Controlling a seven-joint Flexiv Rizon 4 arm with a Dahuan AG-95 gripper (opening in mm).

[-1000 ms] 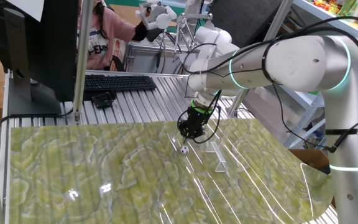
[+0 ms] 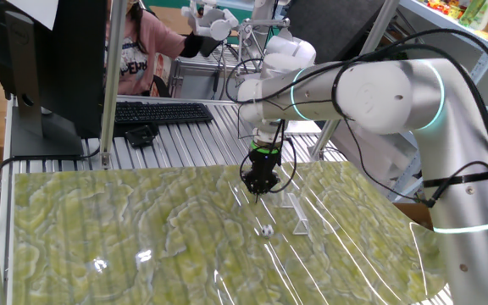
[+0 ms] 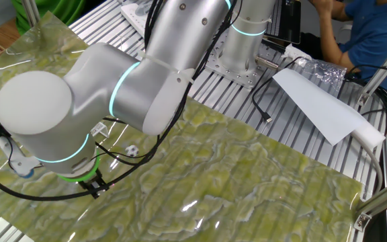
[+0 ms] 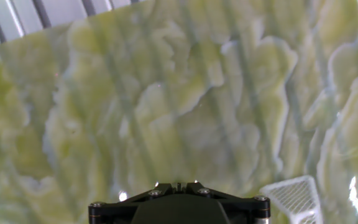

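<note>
A small black-and-white ball (image 2: 267,230) is on the green marbled sheet, to the front of my gripper (image 2: 261,191) and clear of it. Beside the ball stands a small white goal frame (image 2: 300,217) with a netted side (image 4: 296,196), which the wrist view catches at its lower right. Exterior view 2 has the ball (image 3: 132,150) between the goal (image 3: 99,129) and the open sheet, outside the goal. My gripper points down over the sheet, its fingers together and nothing visible between them. The ball does not appear in the wrist view.
The marbled sheet (image 2: 125,229) is otherwise bare, with wide free room to the left. Behind it lie a keyboard (image 2: 163,113) and a monitor (image 2: 58,85) on the slatted table. White paper (image 3: 318,104) rests near the arm's base. Cables loop around the arm.
The ball has rolled away from the gripper, toward the front and slightly right in exterior view 1. The arm has shifted left and the gripper has swung from tilted to nearly upright.
</note>
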